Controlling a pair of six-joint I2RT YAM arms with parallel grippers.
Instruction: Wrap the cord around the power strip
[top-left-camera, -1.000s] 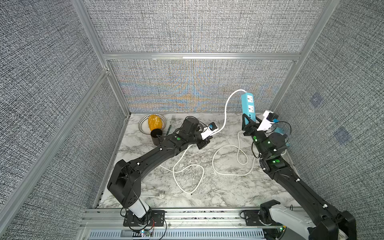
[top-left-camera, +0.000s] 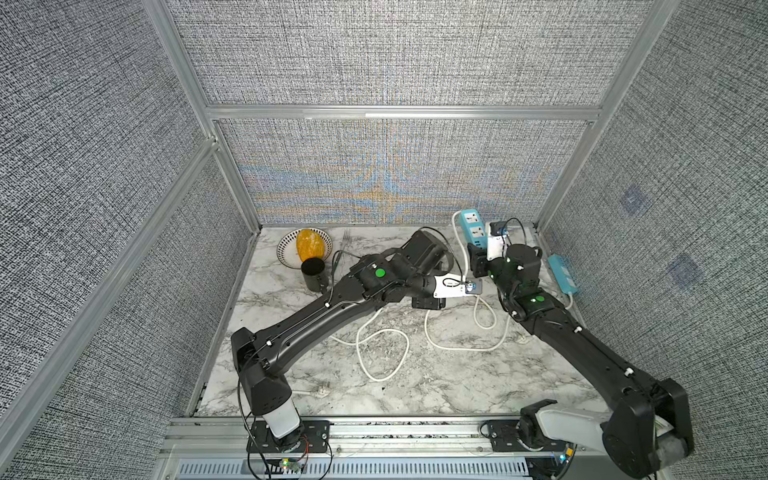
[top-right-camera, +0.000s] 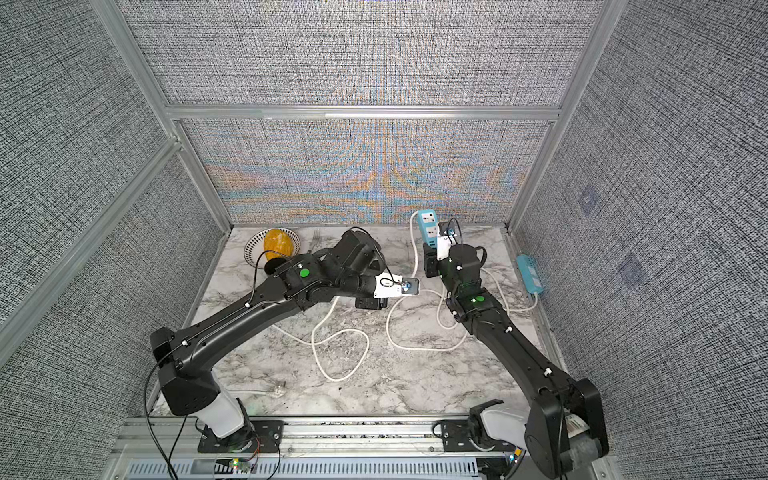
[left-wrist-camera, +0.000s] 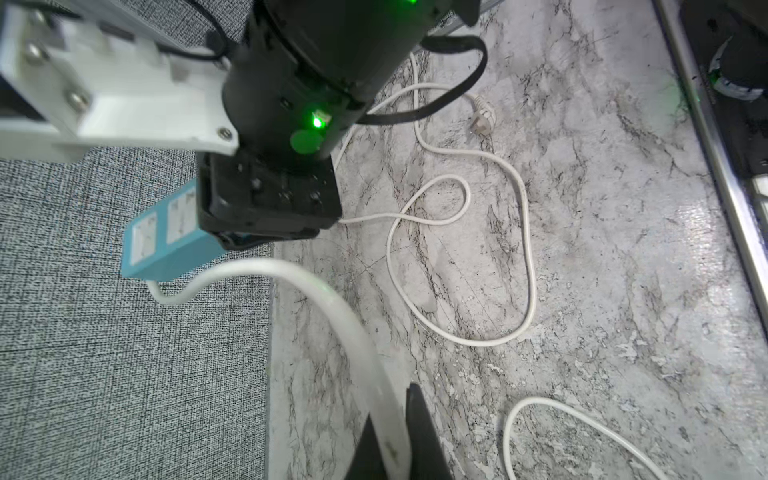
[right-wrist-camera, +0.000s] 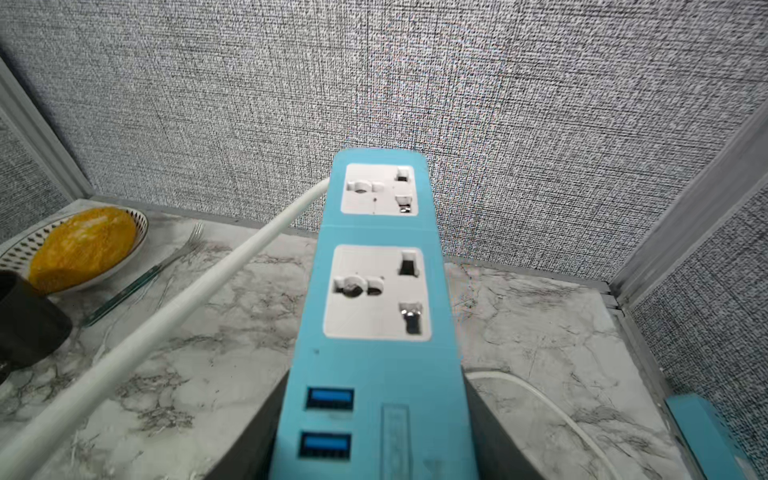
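My right gripper (top-left-camera: 478, 260) is shut on the lower end of the blue power strip (right-wrist-camera: 376, 312), holding it upright toward the back right, sockets facing the camera in the right wrist view. The white cord (left-wrist-camera: 344, 328) leaves the strip's far end and runs down to my left gripper, whose fingers are round it; whether they grip it tightly is unclear. In the top views the left gripper is just left of and below the right one, its fingers hidden. Loose loops of cord (top-left-camera: 384, 329) lie on the marble table.
A bowl with a yellow item (top-left-camera: 310, 244), a fork (right-wrist-camera: 144, 280) and a black mug (top-left-camera: 313, 276) stand at the back left. A second blue strip (top-left-camera: 561, 273) lies at the right edge. The front middle of the table (top-left-camera: 448, 384) is fairly clear.
The power strip and right gripper have moved left and down. My left gripper has moved right toward them, and the cord's raised arc has drawn in closer.
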